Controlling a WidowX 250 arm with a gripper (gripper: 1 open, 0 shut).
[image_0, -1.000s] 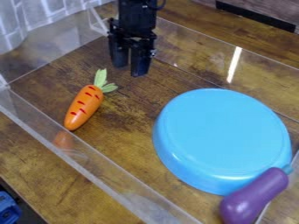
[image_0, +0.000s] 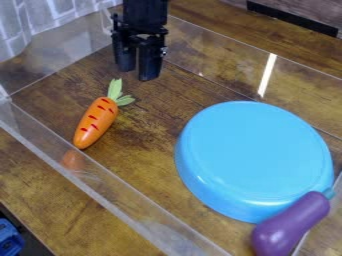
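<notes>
The black gripper (image_0: 138, 62) hangs at the top centre of the camera view, fingers downward and spread apart, with nothing visible between them. Below it to the left lies an orange carrot (image_0: 96, 122) with pale green leaves on the wooden floor. A large light blue round object (image_0: 250, 157) fills the right side, and a purple eggplant (image_0: 287, 225) lies at its lower right.
Clear walls (image_0: 127, 205) border the wooden workspace (image_0: 167, 105). A small blue object (image_0: 7, 239) is at the lower left corner. Free floor shows in the centre and upper right.
The gripper has moved slightly up in the picture. The carrot, blue object and eggplant have stayed where they were.
</notes>
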